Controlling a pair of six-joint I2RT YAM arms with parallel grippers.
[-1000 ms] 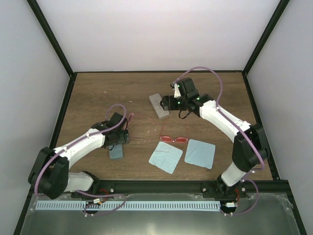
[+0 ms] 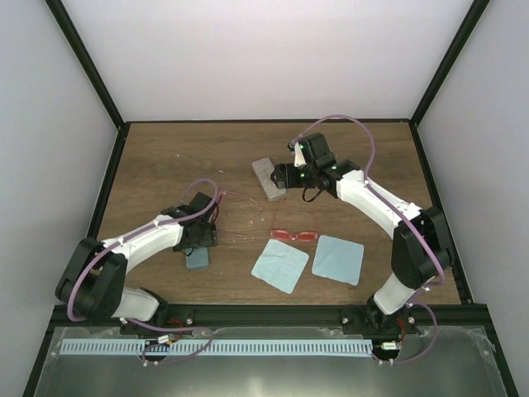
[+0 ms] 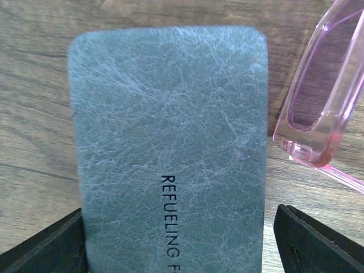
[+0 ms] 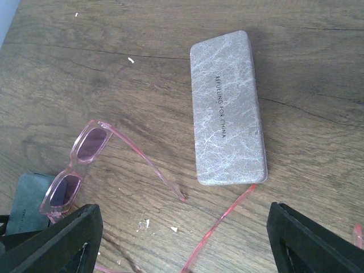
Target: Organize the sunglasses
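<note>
My left gripper is low over a blue case printed "REFUELING", open with its fingers either side of the case's near part. Pink transparent sunglasses lie beside that case, arms extended. A grey case lies at the back centre. My right gripper hangs open above it, with nothing visible between its fingers. Red-pink sunglasses lie near the middle front, arms pointing back.
Two pale blue cloths lie at the front right. The back left of the wooden table is clear. Black frame edges and walls border the table.
The left arm has shifted slightly, its gripper settling a little over the blue case. The right arm looks nearly still.
</note>
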